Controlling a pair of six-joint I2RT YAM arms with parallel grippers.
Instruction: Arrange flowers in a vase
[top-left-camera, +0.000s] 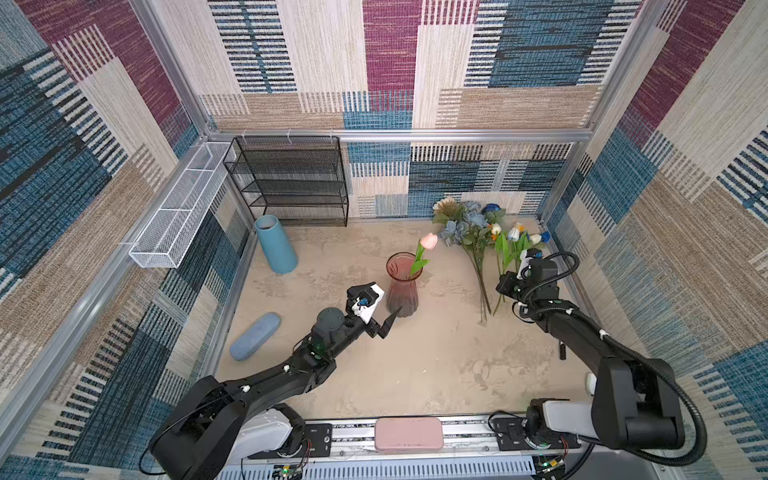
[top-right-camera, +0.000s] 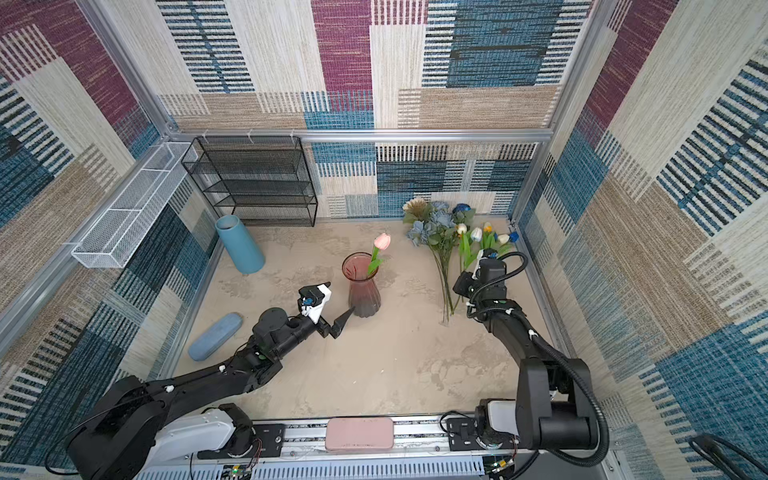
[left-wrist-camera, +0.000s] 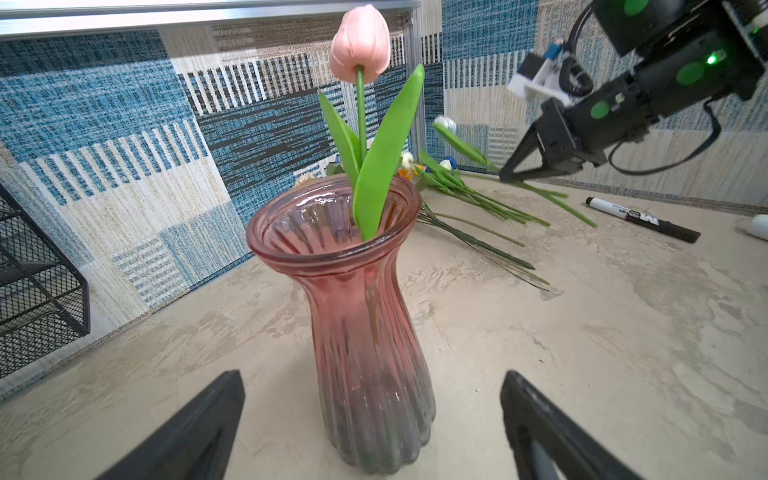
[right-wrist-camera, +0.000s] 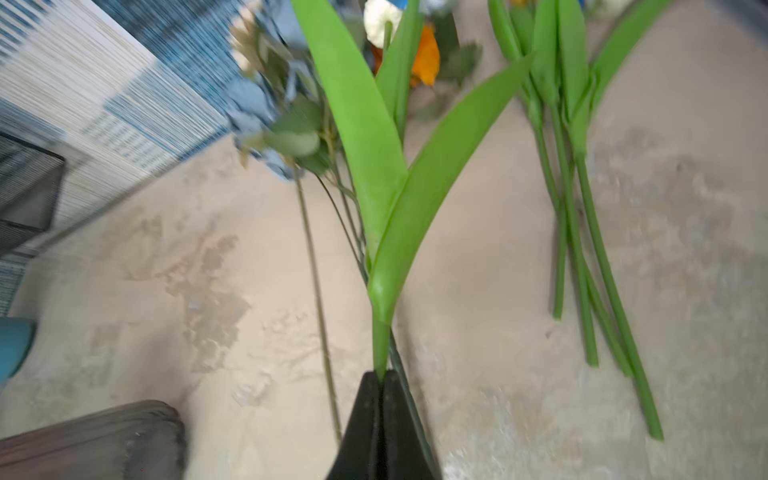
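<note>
A ribbed pink-to-grey glass vase (top-left-camera: 402, 296) stands upright with one pink tulip (left-wrist-camera: 360, 44) inside, its leaves above the rim. My left gripper is open, facing the vase's lower body; no contact with the glass shows. At the right, my right gripper is shut on the green stem of a tulip (right-wrist-camera: 380, 280), whose leaves spread beyond the fingertips. A white bloom (left-wrist-camera: 445, 124) shows at that flower's end in the left wrist view. More tulips (right-wrist-camera: 576, 120) and a blue bouquet (top-left-camera: 464, 220) lie on the table.
A teal vase (top-left-camera: 277, 246) stands at the back left, before a black wire rack (top-left-camera: 292, 188). A blue-grey case (top-left-camera: 255, 336) lies at left. A marker (left-wrist-camera: 642, 218) lies near the right arm. The front middle of the table is clear.
</note>
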